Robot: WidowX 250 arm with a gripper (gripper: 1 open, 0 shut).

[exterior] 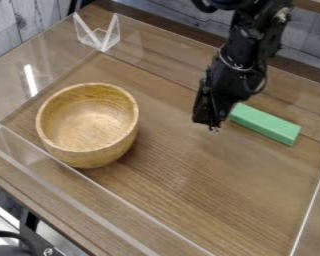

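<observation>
The black gripper (207, 112) hangs over the middle of the wooden table, just left of a green block (266, 123) and partly in front of its left end. Its dark fingers appear shut, with nothing visible between them. A light wooden bowl (87, 122) sits on the left part of the table, apart from the gripper.
The table (190, 185) is clear in front and between bowl and gripper. A clear plastic object (99, 32) stands at the back left, near the table's edge. Clear edging runs along the sides.
</observation>
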